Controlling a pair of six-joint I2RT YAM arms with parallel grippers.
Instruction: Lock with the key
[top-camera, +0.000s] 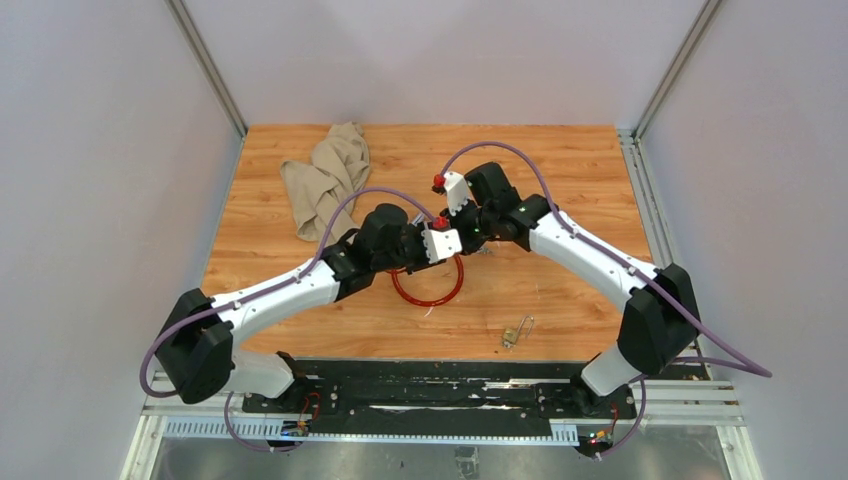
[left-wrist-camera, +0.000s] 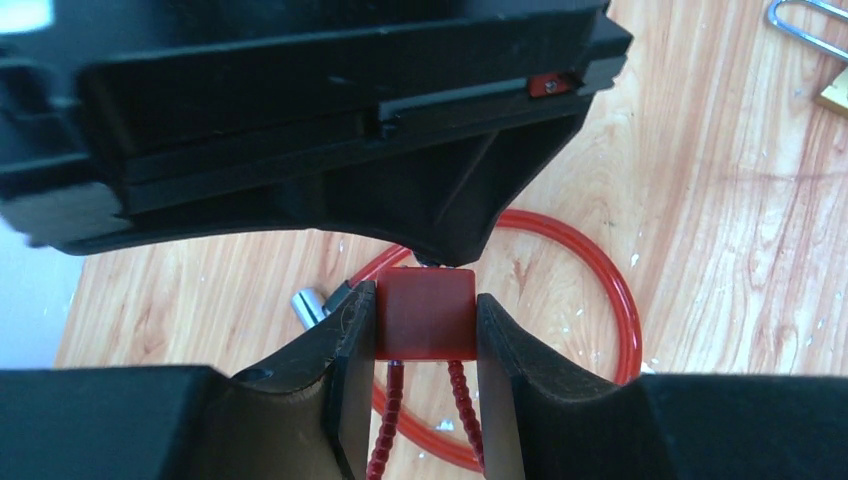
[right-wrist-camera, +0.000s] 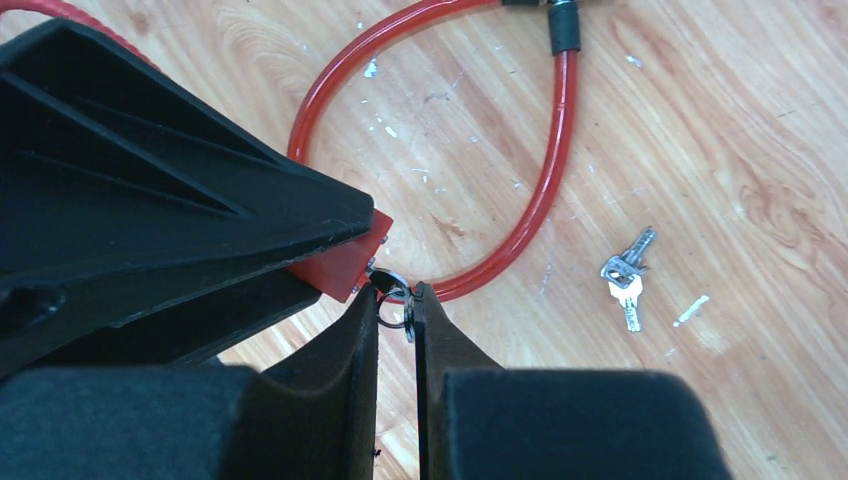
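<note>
My two grippers meet above the red cable loop (top-camera: 428, 303) at the table's middle. In the left wrist view my left gripper is shut on a red block (left-wrist-camera: 426, 310) with red cords below it. In the right wrist view the red block (right-wrist-camera: 335, 262) has a small metal ring (right-wrist-camera: 393, 285) at its edge, between the fingers of my right gripper; whether they grip it firmly is unclear. Two small keys (right-wrist-camera: 625, 275) lie on the wood to the right. A brass padlock (top-camera: 510, 336) with its long shackle lies near the front edge.
A beige cloth (top-camera: 320, 185) lies at the back left. The wooden table (top-camera: 260, 250) has free room at the front left and back right. The arms cover much of the centre.
</note>
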